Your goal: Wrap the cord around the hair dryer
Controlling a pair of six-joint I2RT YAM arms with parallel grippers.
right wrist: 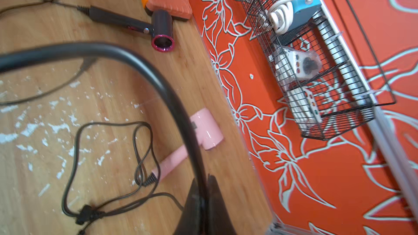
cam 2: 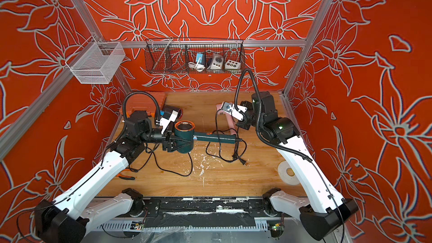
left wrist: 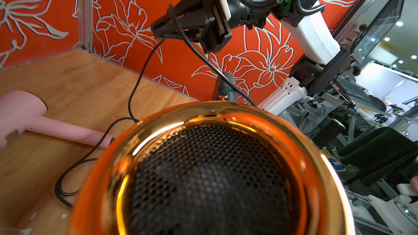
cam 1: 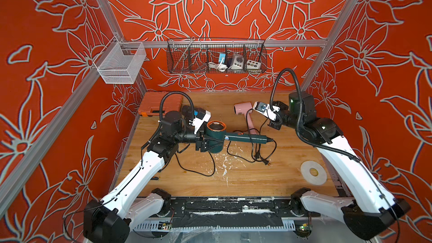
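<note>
My left gripper (cam 1: pixel 202 141) is shut on a teal hair dryer with a copper rim (cam 1: pixel 216 135), held with its handle (cam 1: pixel 245 137) pointing right; in the left wrist view its grille (left wrist: pixel 209 178) fills the lower frame. At the upper right my right gripper is shut on a black cord (right wrist: pixel 169 100), which arches across the right wrist view and hangs in loops. More cord lies looped on the table beside the pink hair dryer (right wrist: pixel 209 128).
A dark hair dryer (right wrist: pixel 161 26) and an orange case (cam 1: pixel 159 101) are at the back left. A wire basket (cam 1: pixel 216 56) hangs on the back wall. A white disc (cam 1: pixel 308 175) lies front right. The front middle of the table (cam 1: pixel 252 182) is mostly clear.
</note>
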